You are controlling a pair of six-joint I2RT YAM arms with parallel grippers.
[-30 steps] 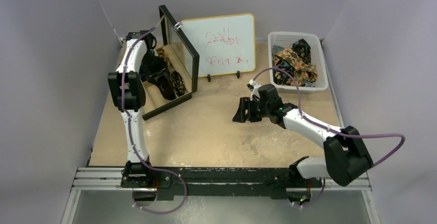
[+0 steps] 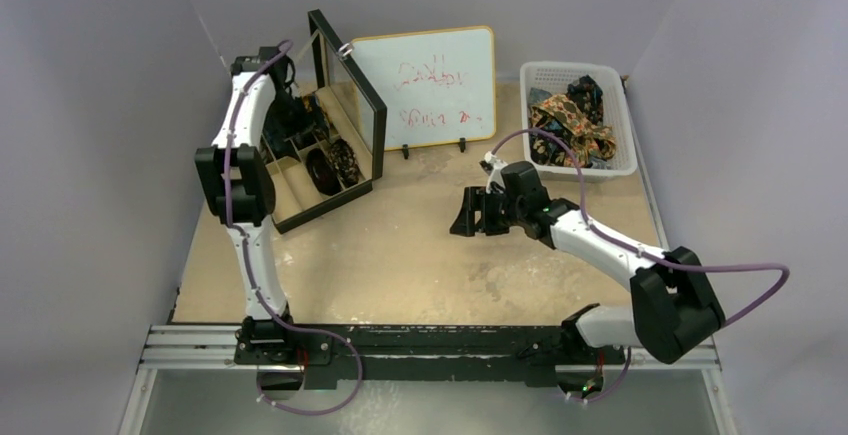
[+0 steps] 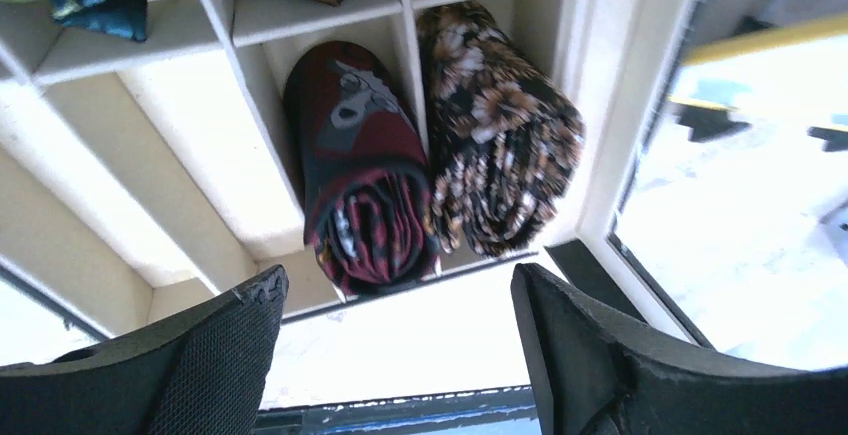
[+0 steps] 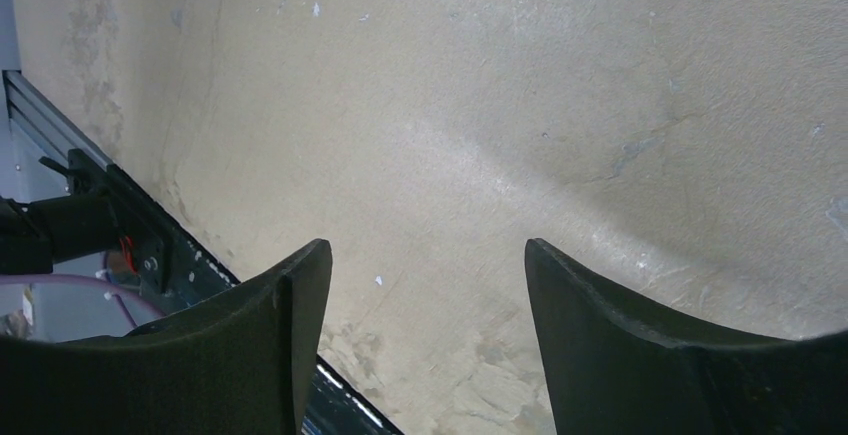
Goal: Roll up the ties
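Note:
In the left wrist view a dark red rolled tie with a grey motif lies in a compartment of the box. Beside it, in the neighbouring compartment, is a brown floral rolled tie. My left gripper is over the box, its fingers apart with nothing between them. In the top view that arm hides part of the compartments. My right gripper hangs above bare table, open and empty. Crumpled ties lie in the white basket at the right.
The box has its glass lid raised on the right side. A whiteboard stands at the back of the table, right of the lid. The white basket is at the back right. Open table fills the middle.
My left arm has shifted slightly left. More of the box's front compartments and dividers now shows. The right arm has barely moved.

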